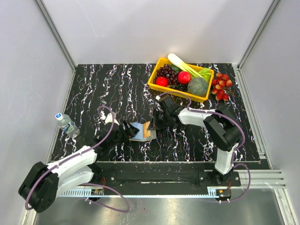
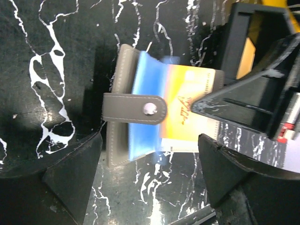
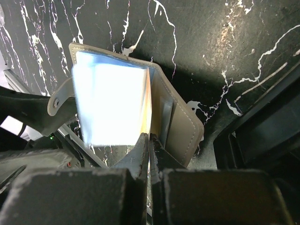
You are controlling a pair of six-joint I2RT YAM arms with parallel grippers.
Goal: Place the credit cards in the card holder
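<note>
The card holder [image 2: 123,75] stands spread on the table, grey-beige with a snap strap [image 2: 133,108] and several thin leaves. A pale-blue card or sleeve [image 2: 150,89] shows at its left, with an orange-yellow card [image 2: 190,98] beside it. My left gripper is open, its fingers on either side of the holder's near part, nothing gripped. My right gripper is shut, and the orange card's thin edge runs down between its fingertips. Whether that card sits fully in a sleeve I cannot tell. From above, both grippers [image 1: 154,123] partly hide the holder.
At the back right is a yellow crate [image 1: 151,86] of fruit and vegetables, with a bunch of red fruit [image 1: 221,87] beside it. A water bottle [image 1: 68,125] stands at the left edge. The back left of the dark table [image 1: 110,89] is clear.
</note>
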